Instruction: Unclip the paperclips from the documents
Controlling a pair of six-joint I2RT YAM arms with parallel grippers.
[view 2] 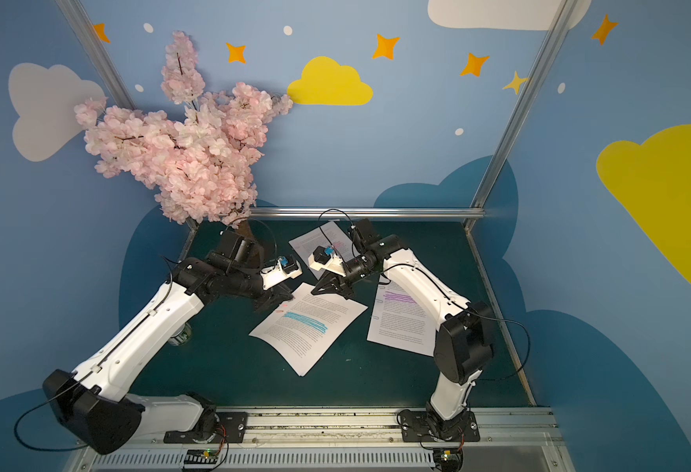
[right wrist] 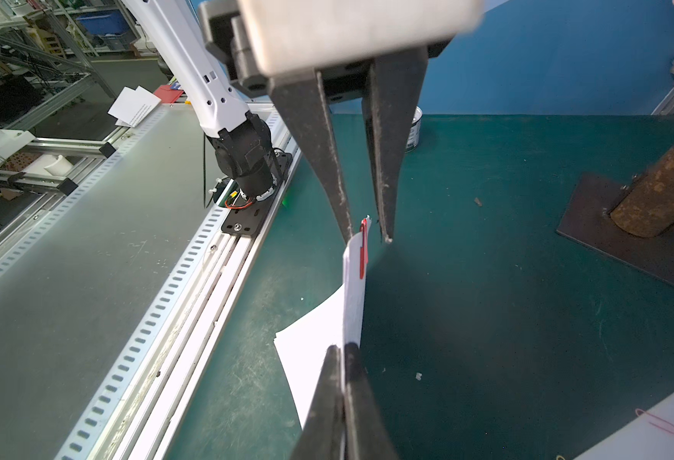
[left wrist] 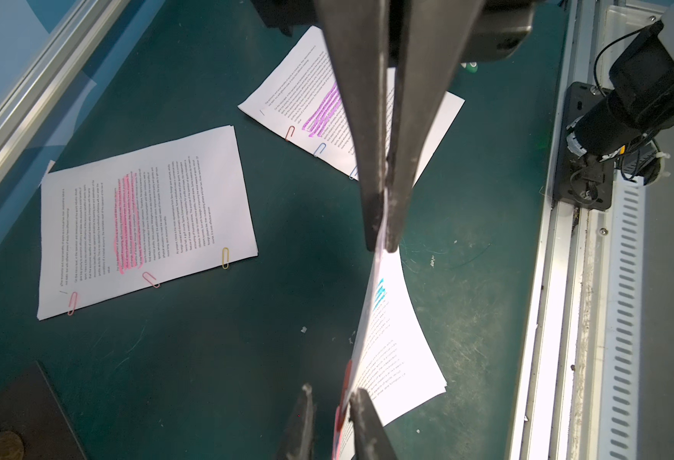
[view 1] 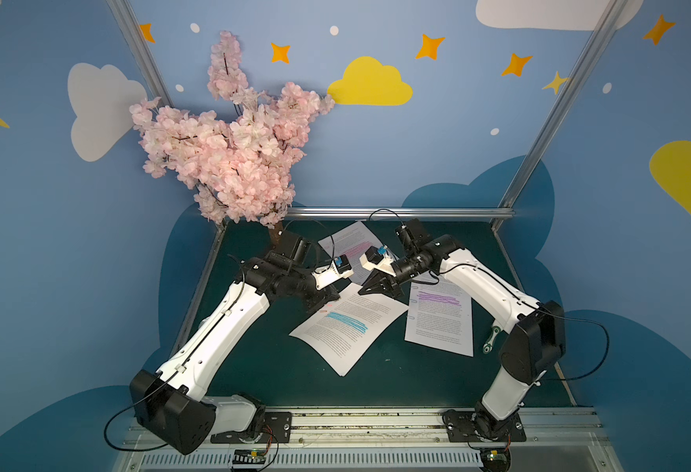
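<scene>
The document with blue highlighting (view 1: 345, 334) is held with its far edge raised and bent upright. My right gripper is shut on that edge, the thin paper pinched between its fingers. Near the edge's other end, my left gripper stands partly open, its fingers on either side of the sheets. A red paperclip (right wrist: 363, 249) sits on the raised edge between the left fingertips, with a gap on its side. In the left wrist view, a pink-highlighted document (left wrist: 175, 207) carries a yellow paperclip (left wrist: 225, 258) and two pink ones; a purple-highlighted document (left wrist: 279, 96) has red and blue clips.
A flower tree on a dark base stands at the back left. A can (view 2: 180, 334) is behind the left arm, and a green-and-white item (view 1: 491, 336) lies at the right edge. Bare green table (view 1: 408, 385) shows in front of the documents.
</scene>
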